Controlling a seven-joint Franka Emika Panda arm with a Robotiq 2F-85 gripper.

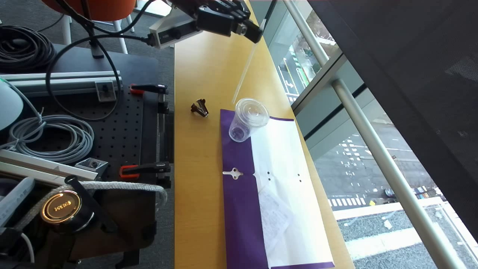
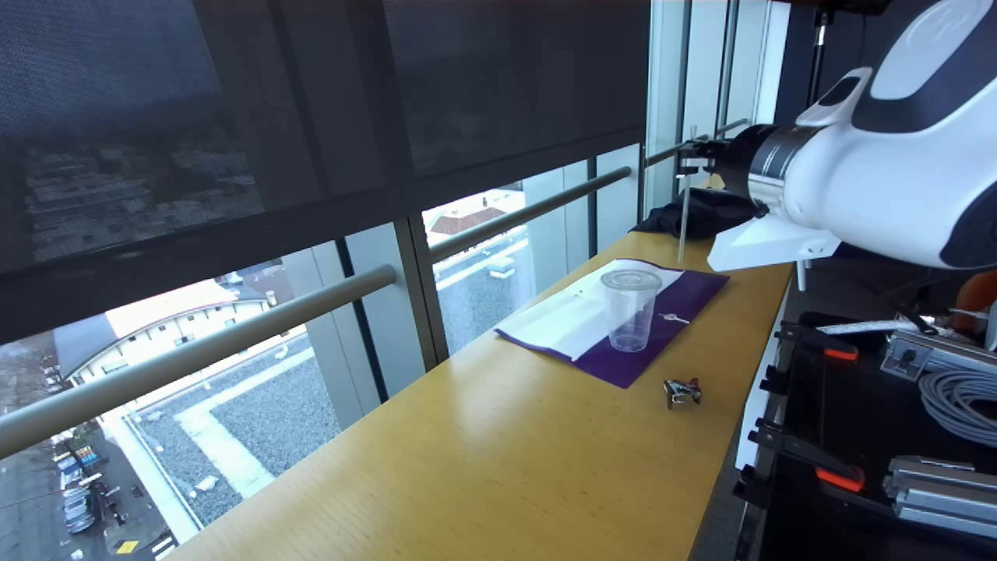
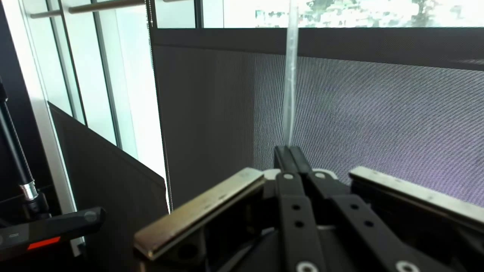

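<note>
A thin, translucent straw [image 1: 245, 71] hangs below my gripper [image 1: 257, 34], which is shut on it. In the wrist view the straw [image 3: 290, 77] rises from between the closed fingertips. The other exterior view shows it nearly upright, its lower end [image 2: 683, 238] beyond the cup and pointing down towards the table. A clear plastic cup [image 2: 628, 313] with a clear lid [image 1: 251, 112] stands upright on the near corner of a purple and white folder. Straw and cup look apart. Whether the lid has a hole is too small to tell.
The open folder [image 1: 239, 210] lies flat, with a loose clear sheet [image 1: 274, 217] on it. A staple remover [image 2: 682, 392] rests beside it on the wooden table [image 2: 523, 458]. Window rail [image 1: 354, 112] and dark blind [image 2: 280, 121] border one side; a black cart [image 1: 121, 121] the other.
</note>
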